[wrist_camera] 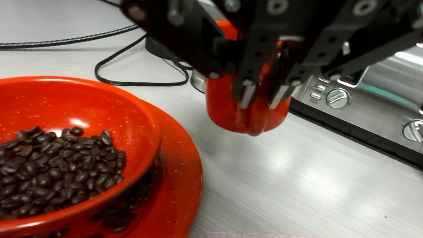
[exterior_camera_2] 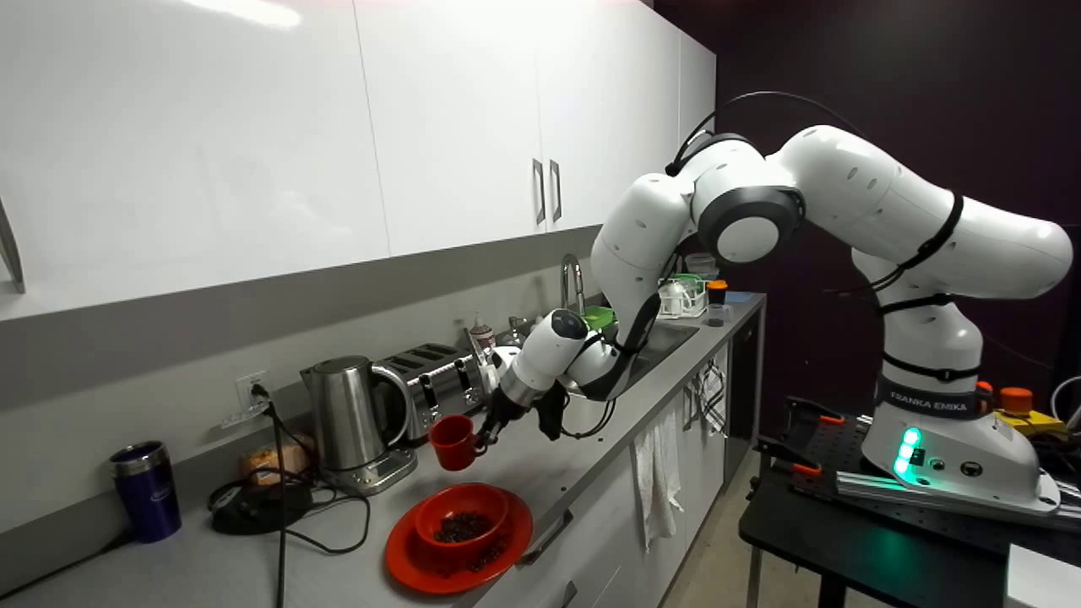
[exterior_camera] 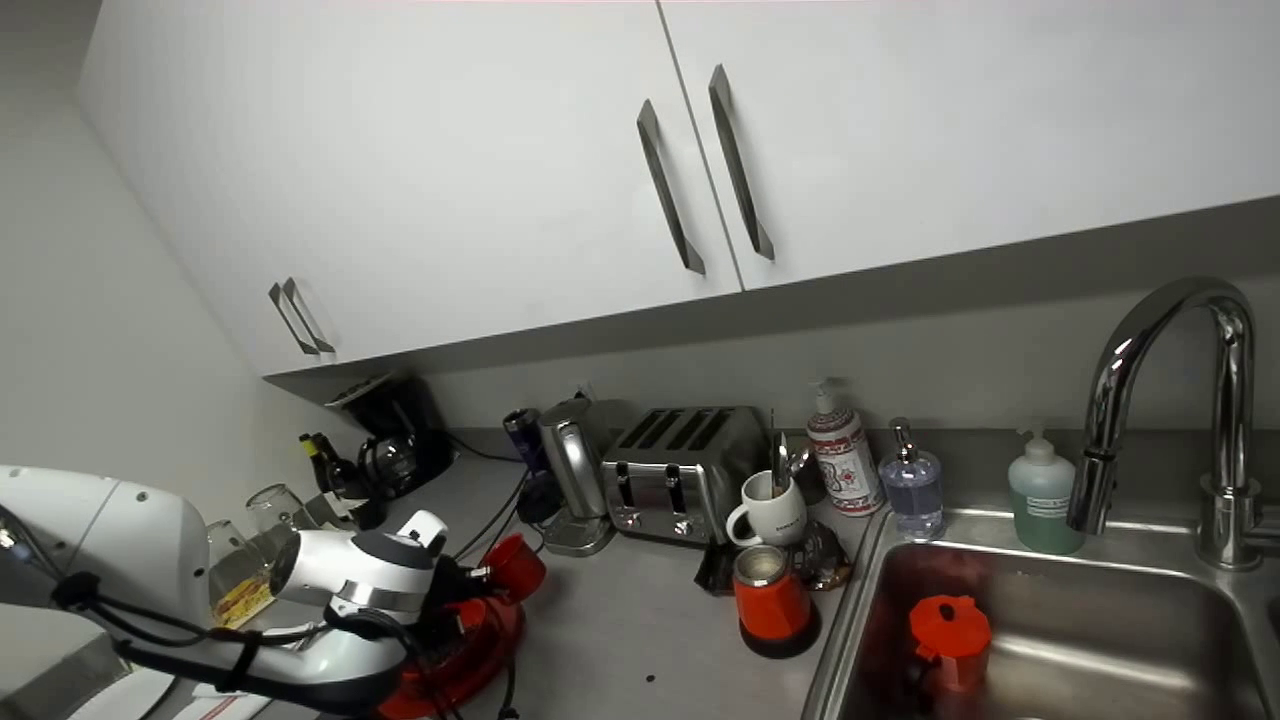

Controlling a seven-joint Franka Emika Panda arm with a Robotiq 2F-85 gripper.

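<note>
A red mug [exterior_camera_2: 453,442] hangs above the counter, with my gripper shut on its handle. In the wrist view the mug's rounded red side [wrist_camera: 222,105] shows behind the two fingers, the handle between them. The inside of the mug is hidden there. Beside and below it, a speckled red bowl [wrist_camera: 131,115] holds dark coffee beans [wrist_camera: 59,170]. The bowl rests on a red plate [wrist_camera: 184,178], where more beans lie next to the bowl's base.
A steel kettle [exterior_camera_2: 344,426] and a toaster [exterior_camera: 672,480] stand along the wall. Black cables [exterior_camera_2: 324,542] trail over the counter near the plate. To the right, an orange and black pot base [exterior_camera: 774,606] stands beside the sink [exterior_camera: 1080,588]. The counter between is clear.
</note>
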